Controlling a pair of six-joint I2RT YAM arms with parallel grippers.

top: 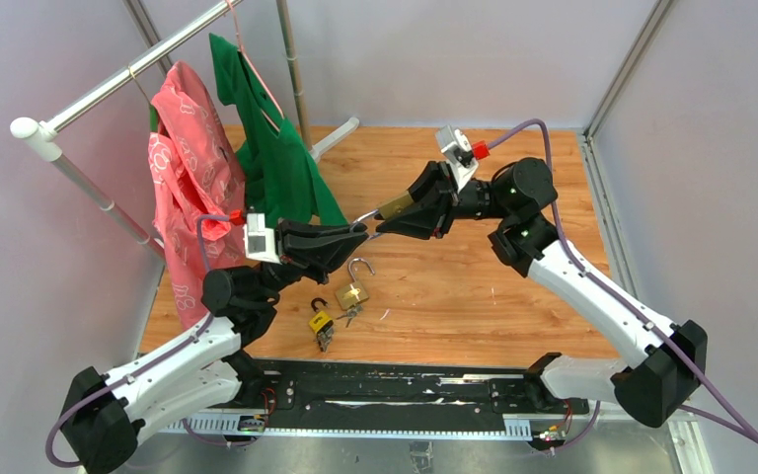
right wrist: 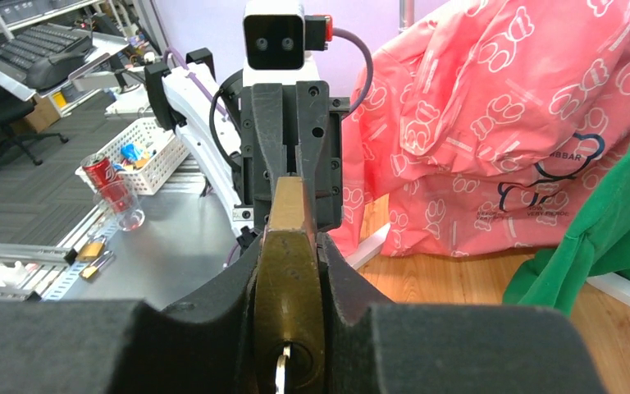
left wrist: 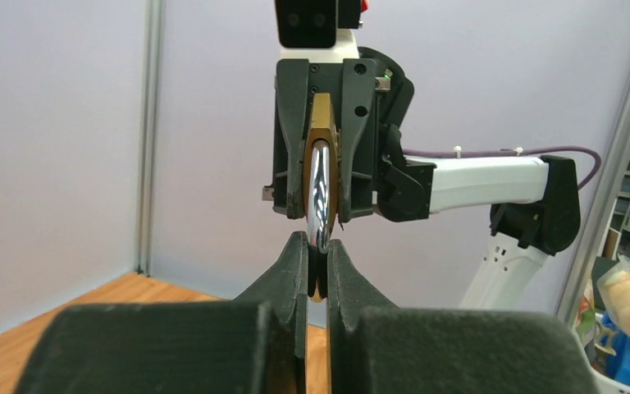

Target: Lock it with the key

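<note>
In mid-air above the table, a brass padlock [top: 395, 205] with a silver shackle [left wrist: 320, 185] is held between both arms. My right gripper [top: 395, 224] is shut on its body, which fills the middle of the right wrist view. My left gripper [top: 359, 227] is shut on the shackle; in the left wrist view the shackle points straight into its fingertips. On the table below lie an open brass padlock [top: 351, 294], a yellow padlock [top: 320, 321] and keys [top: 349, 315]. Whether a key is in the held lock's keyhole is hard to tell; something thin and silvery shows there.
A white rack [top: 94, 99] with a pink cloth [top: 192, 168] and a green cloth [top: 266, 148] stands at the left and back of the table [top: 474, 306]. The table's right half is mostly clear beneath my right arm.
</note>
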